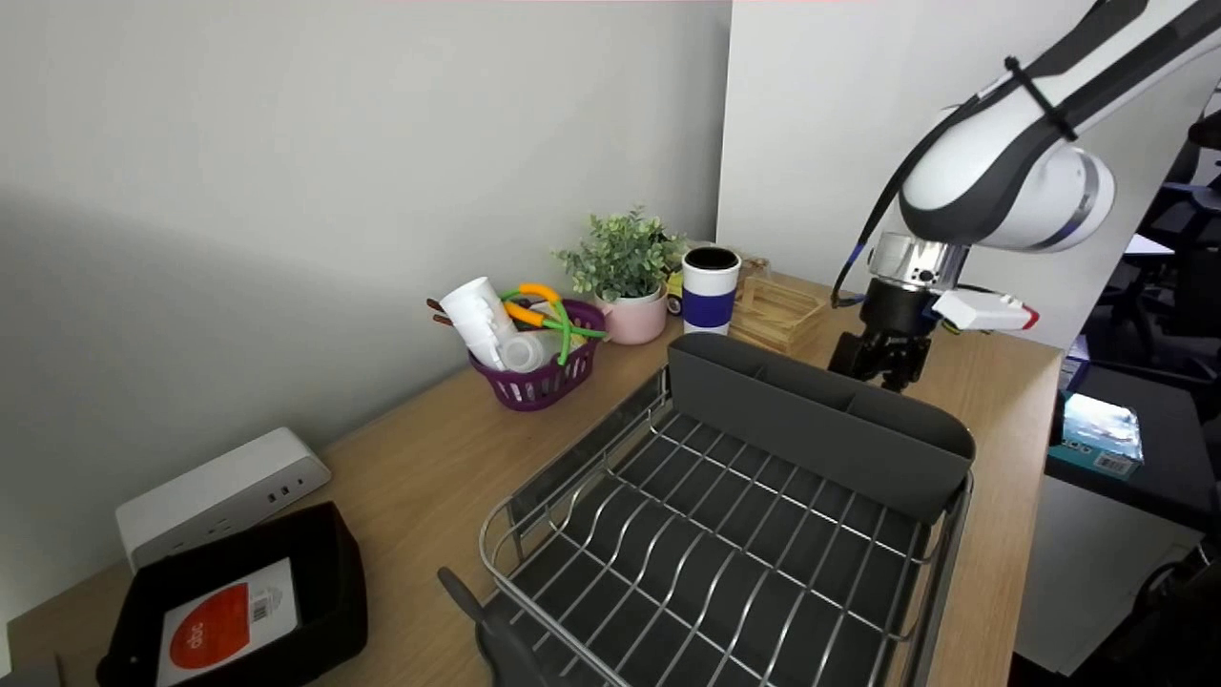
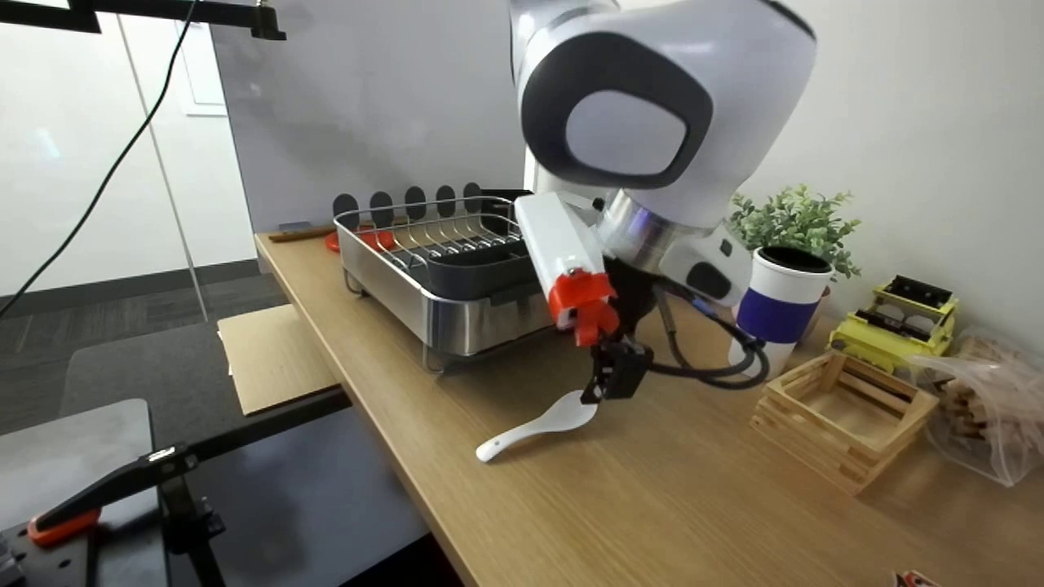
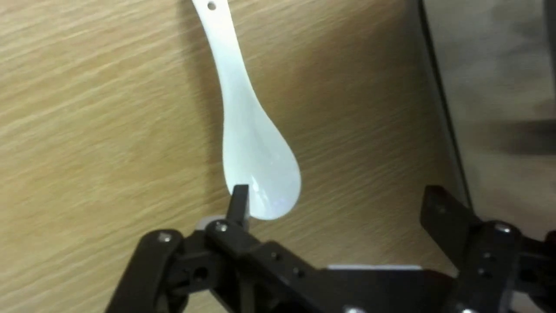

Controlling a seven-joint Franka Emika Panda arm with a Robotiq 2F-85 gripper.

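A white spoon lies on the wooden table, its bowl toward my gripper and its handle pointing away in the wrist view. The gripper is open: its fingers stand wide apart, with the left fingertip overlapping the edge of the spoon's bowl in that view and the right one well clear of it. Exterior view 2 has the gripper low over the table at the bowl end of the spoon. Whether finger and spoon touch, I cannot tell. In exterior view 1 the dish rack's caddy hides the spoon.
Close beside the gripper stands the metal dish rack with its dark caddy. A cup with a blue band, a wooden crate and a potted plant stand nearby. Bare table lies in front of the crate.
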